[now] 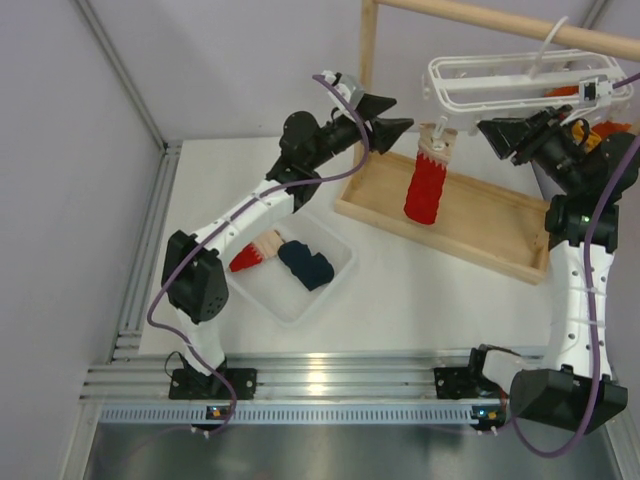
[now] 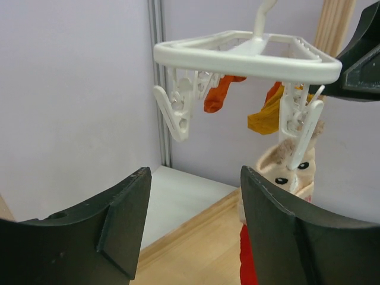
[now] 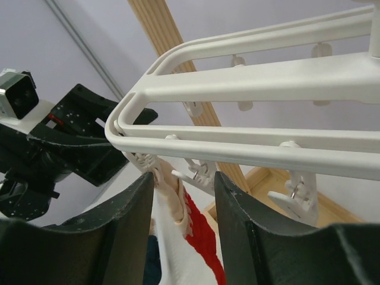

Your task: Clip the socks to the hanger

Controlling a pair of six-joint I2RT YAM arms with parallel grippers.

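The white hanger (image 1: 520, 85) hangs from a wooden rail, its clips pointing down. From its left end hangs a red sock (image 1: 426, 190) with a cream cuff; in the left wrist view a clip grips the cuff (image 2: 285, 169). My left gripper (image 1: 399, 116) stands open to the left of that sock, touching nothing. In the right wrist view, my right gripper has its fingers apart under the hanger's frame, with a white clip (image 3: 202, 173) and the red sock seen beyond the gap. Orange (image 2: 221, 95) and yellow (image 2: 267, 114) socks show at the hanger's other end.
A white bin (image 1: 345, 265) at lower left holds a cream-and-red sock (image 1: 256, 251) and dark socks (image 1: 305, 265). The wooden stand's base (image 1: 480, 205) lies below the hanger. Bare table (image 1: 420, 300) is free in front.
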